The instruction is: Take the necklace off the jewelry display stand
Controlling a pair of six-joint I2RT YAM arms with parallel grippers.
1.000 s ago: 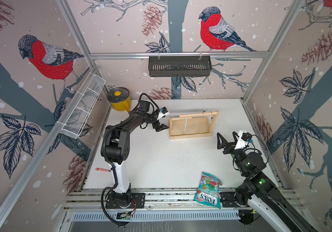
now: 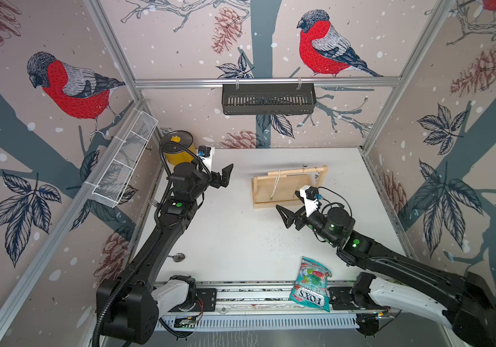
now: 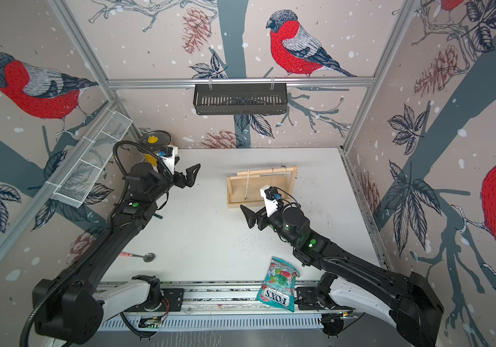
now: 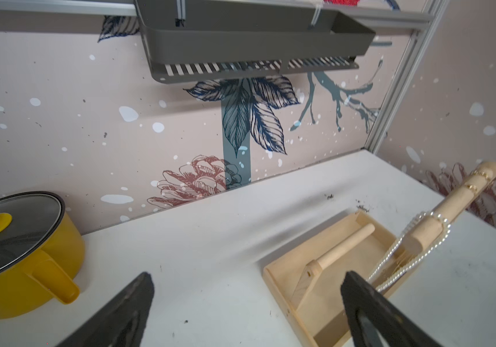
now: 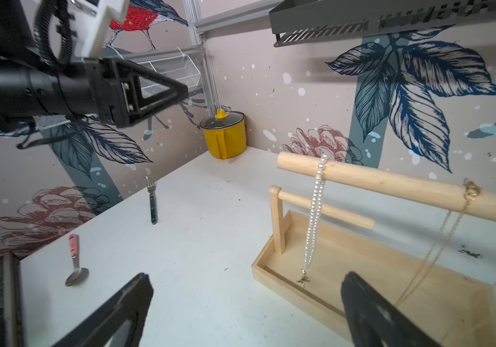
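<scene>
The wooden jewelry stand [image 2: 264,200] sits toward the back of the table, right of centre. A pearl necklace [image 5: 312,222] hangs in a loop over the left end of its upper bar [image 5: 375,180], a small gold charm at its bottom. Thin gold chains [image 5: 433,257] hang farther right on that bar. My right gripper [image 2: 288,216] is open and empty, in front of the stand. Up on the left, near the yellow pot, my left gripper [image 2: 225,175] is open too, well apart from the stand. In the left wrist view the pearl loop [image 4: 412,261] is partly hidden behind a finger [image 4: 383,315].
A yellow pot [image 5: 225,138] with a glass lid stands at the back left corner. A spoon [image 5: 76,271] and a fork [image 5: 152,202] lie along the left side. A teal bag [image 2: 311,283] rests at the front edge. The middle of the table is free.
My left gripper has drawn back up and left, away from the stand. The right gripper has moved left to the stand's front. The pearl necklace still hangs on the bar.
</scene>
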